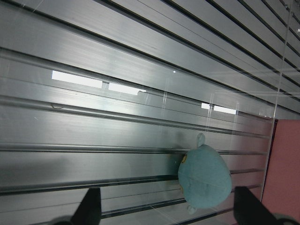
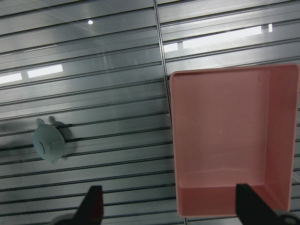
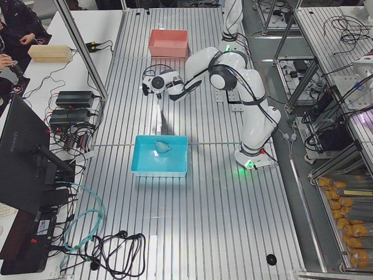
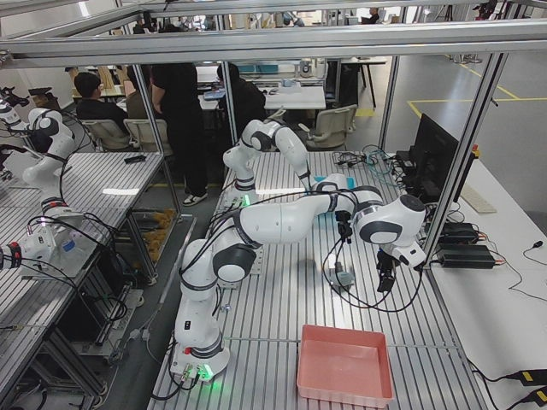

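Observation:
A pale blue plush toy [image 1: 204,177] [image 2: 48,143] lies on the slatted metal table, outside the pink bin [image 2: 220,126] and beside it. Another pale blue toy [image 3: 162,147] lies inside the cyan bin [image 3: 140,160]. My left gripper hangs over the table, its fingertips at the lower edge of its wrist view, apart, with the toy in view between and beyond them. My right gripper looks down over the table near the pink bin, fingers apart at the bottom of its view with nothing held between them.
A dark monitor [image 3: 20,175], power units and a coiled cable [image 3: 116,259] line the table's left side in the camera left view. The frame post [image 3: 81,49] rises at that edge. The table's front part is mostly clear.

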